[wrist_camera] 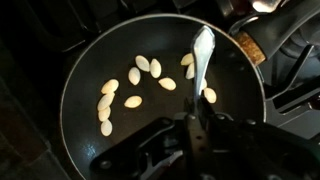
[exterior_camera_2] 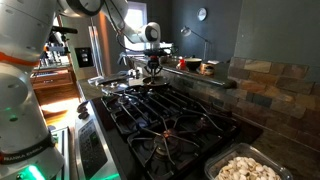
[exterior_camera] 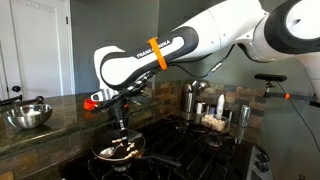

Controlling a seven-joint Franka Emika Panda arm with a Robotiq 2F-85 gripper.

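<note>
A dark round pan [wrist_camera: 140, 160] on the stove holds several pale, seed-like oval pieces [wrist_camera: 107, 101], scattered mostly over its left and middle. My gripper is shut on the handle of a metal spoon [wrist_camera: 203, 45], whose handle end lies over the pan's right half, near a few of the pieces. From the side, the gripper [exterior_camera: 121, 128] points down above the pan [exterior_camera: 112, 152]. Whether the spoon touches the pan's bottom, I cannot tell. At the stove's far end in exterior view 2, the pan [exterior_camera_2: 148, 84] looks small.
A black stove top [exterior_camera_2: 165, 130] with bare grates stretches away from the pan. A clear dish of pale pieces [exterior_camera_2: 248, 168] stands at its other end. A steel bowl rests on the counter to the left. The pan's own handle has a wooden piece beside the rim.
</note>
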